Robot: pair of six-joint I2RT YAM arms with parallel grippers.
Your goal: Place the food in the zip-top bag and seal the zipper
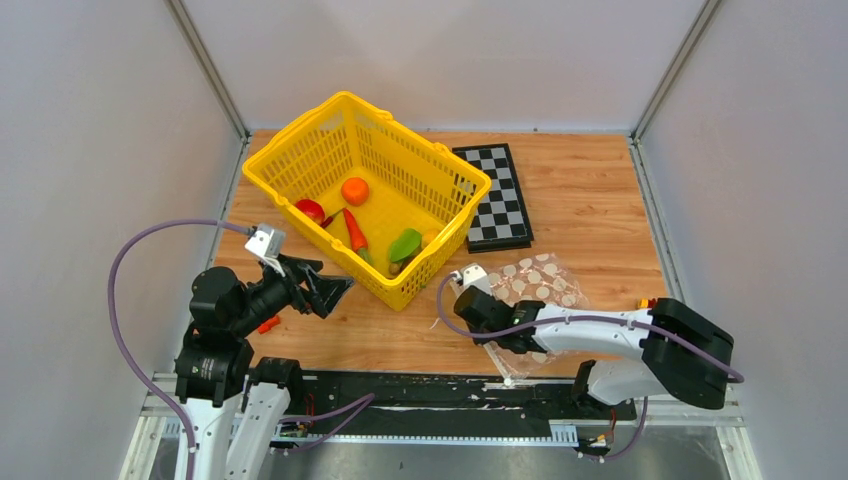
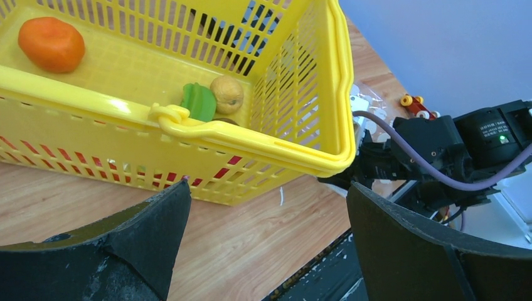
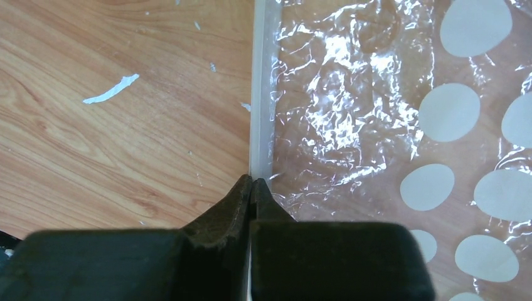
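Note:
A clear bag with white dots point(image 1: 540, 285) lies flat at the right front of the table. My right gripper is shut at the bag's pale zipper strip point(image 3: 264, 88); whether any film is between the tips cannot be told. The yellow basket point(image 1: 300, 130) holds an orange fruit point(image 1: 355, 190), a red fruit point(image 1: 309, 210), a red pepper point(image 1: 356, 233), a green piece point(image 1: 404, 244) and a brownish round item point(image 2: 226, 94). My left gripper hangs open in front of the basket, nothing between its fingers.
A checkered board point(image 1: 490, 195) lies behind the bag, beside the basket. A small toy car point(image 2: 416, 106) sits at the right edge, and something red point(image 1: 269, 324) lies near the left arm. Bare wood shows at the back right and between the basket and the front edge.

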